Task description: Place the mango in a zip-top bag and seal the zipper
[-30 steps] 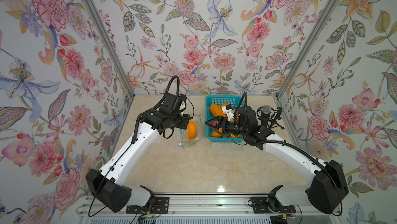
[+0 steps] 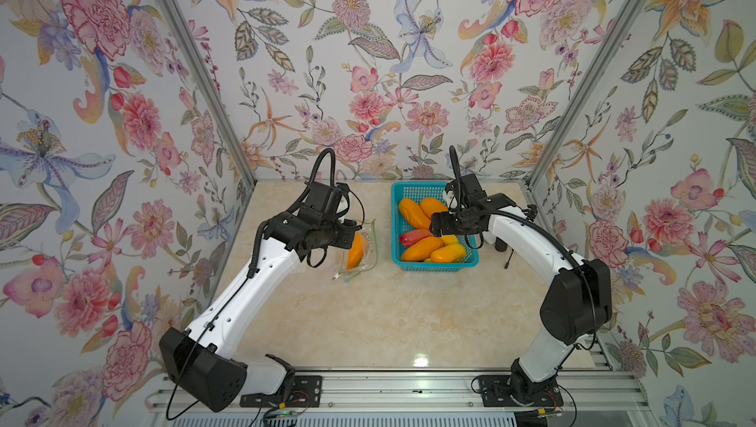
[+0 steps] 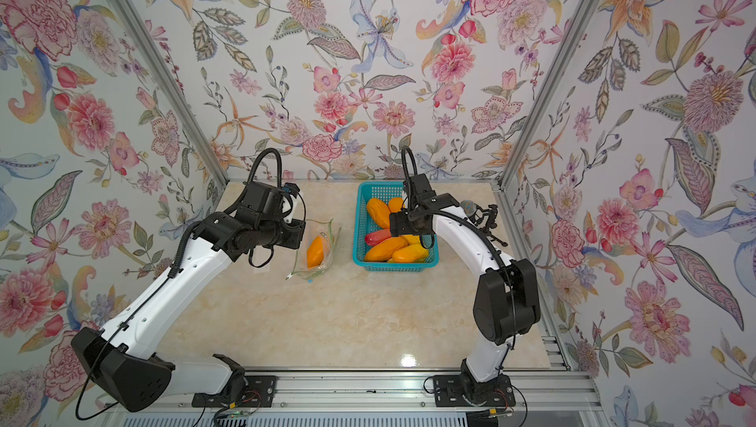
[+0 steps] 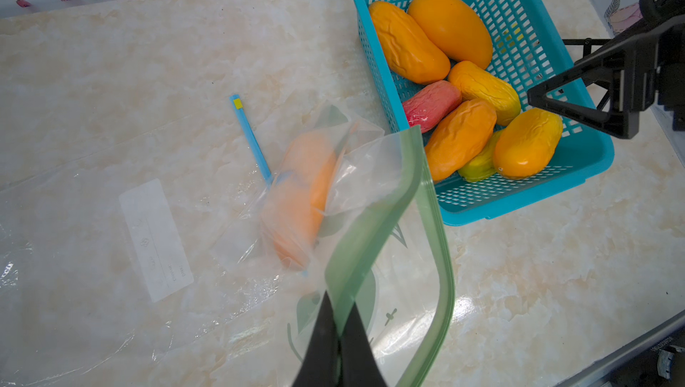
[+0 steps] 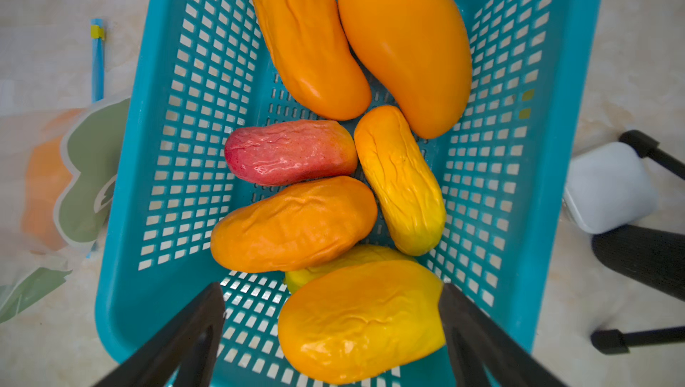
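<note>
An orange mango (image 4: 303, 190) lies inside the clear zip top bag (image 4: 435, 244), seen through the film in the left wrist view. The bag's mouth stands apart, edged with green strips. One strip meets the tips of my left gripper, which is shut on it. A blue zipper piece (image 4: 249, 133) with a yellow end lies beside the bag. Over the teal basket, my right gripper has its fingers well apart and nothing held. A large yellow mango (image 5: 360, 319) sits below and between those fingers; the height gap cannot be judged.
Several mangoes, including a red one (image 5: 289, 151), fill the basket (image 2: 429, 265) to the bag's right. A black stand (image 3: 492, 226) is at the far right. Bare table (image 2: 401, 316) lies in front. A white label (image 4: 157, 237) rests left of the bag.
My right gripper has drawn back from near the bag to over the basket, and its arm has folded inward. The mango in the bag shows slightly farther left; the left arm is nearly still.
</note>
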